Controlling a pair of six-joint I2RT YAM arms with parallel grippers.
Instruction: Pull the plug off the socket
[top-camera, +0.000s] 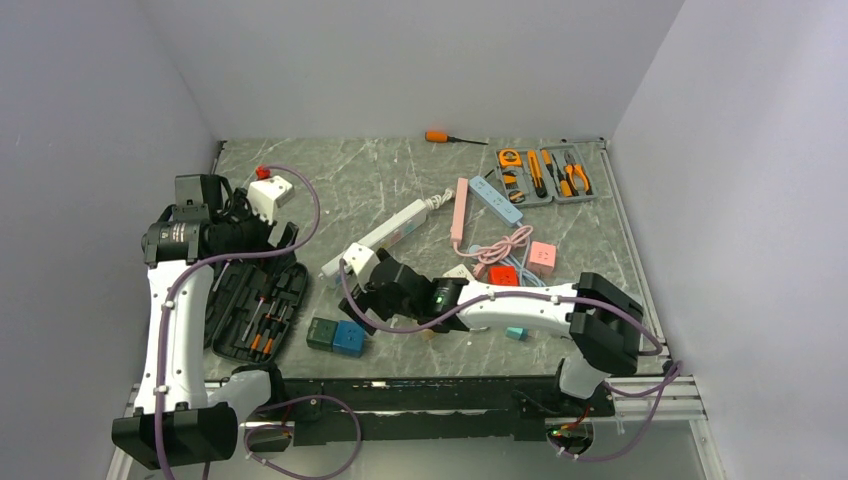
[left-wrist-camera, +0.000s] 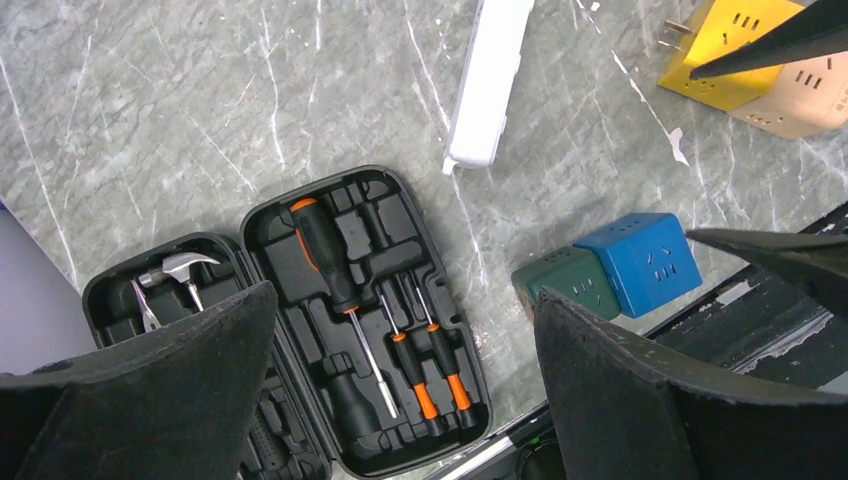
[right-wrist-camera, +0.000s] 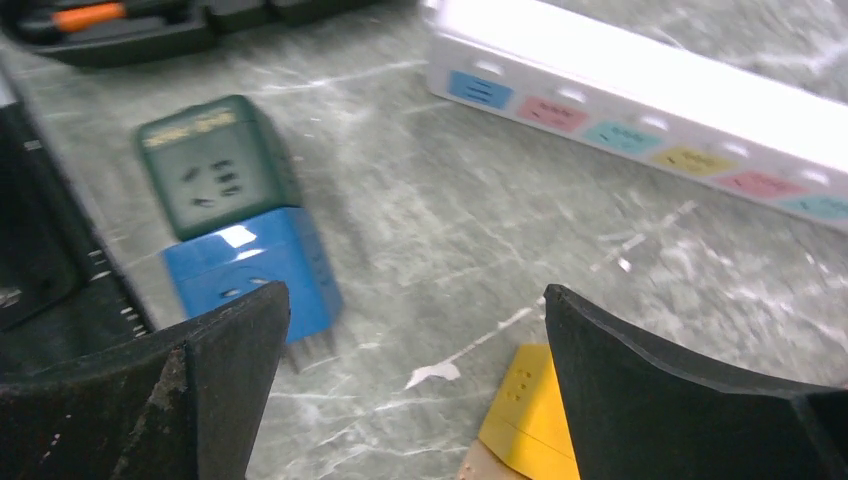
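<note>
A blue socket block with metal prongs beneath sits beside a dark green block near the front edge; in the left wrist view the blue (left-wrist-camera: 640, 260) and green (left-wrist-camera: 560, 285) blocks look side by side, touching or nearly so. My right gripper (top-camera: 362, 290) is open above and to the right of them, nothing between its fingers. In the right wrist view a yellow block (right-wrist-camera: 525, 420) shows at bottom right. My left gripper (top-camera: 268, 235) stands open over the black toolbox (top-camera: 255, 340) at the left, holding nothing.
A white power strip (top-camera: 395, 225) lies diagonally in the middle. Behind are pink (top-camera: 460, 210) and blue strips (top-camera: 495, 200) and an orange tool kit (top-camera: 545, 170). Several socket blocks and cables crowd the centre right. The back left is mostly clear.
</note>
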